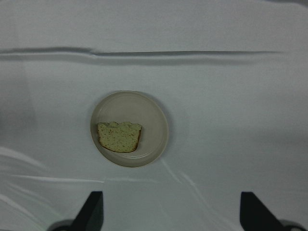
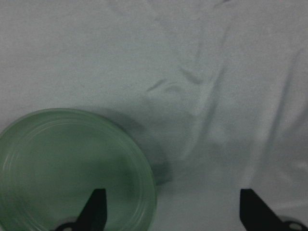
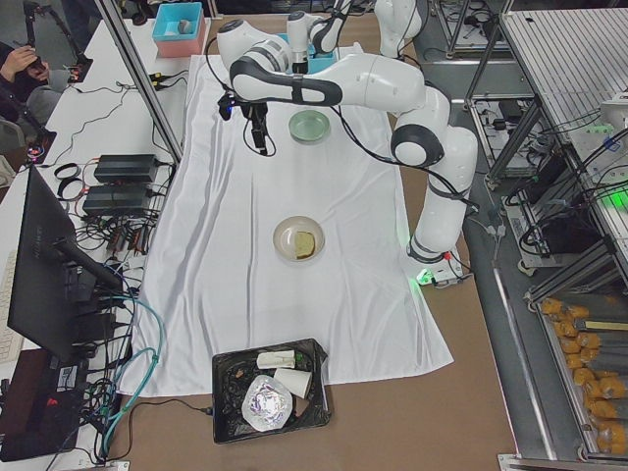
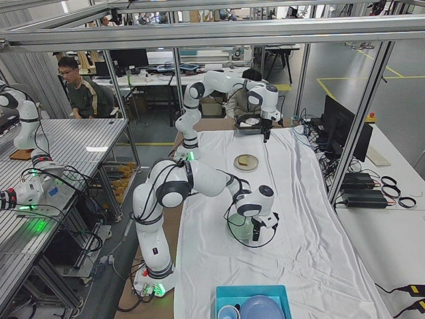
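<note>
A slice of bread [image 1: 119, 137] lies on a beige plate [image 1: 154, 130]; a green plate [image 2: 72, 159] sits farther along the white cloth. My left gripper [image 4: 265, 133] is raised over the cloth, open and empty, with the bread plate ahead of it in the left wrist view. My right gripper [image 4: 265, 226] is beside and above the green plate, also open and empty, with that plate at lower left in the right wrist view.
A black tray [image 3: 226, 422] with foil and white items sits at one end, a blue bin [image 4: 222, 299] with dishes at the other. A monitor [image 3: 44, 285] and cables line one side. Much of the cloth is clear.
</note>
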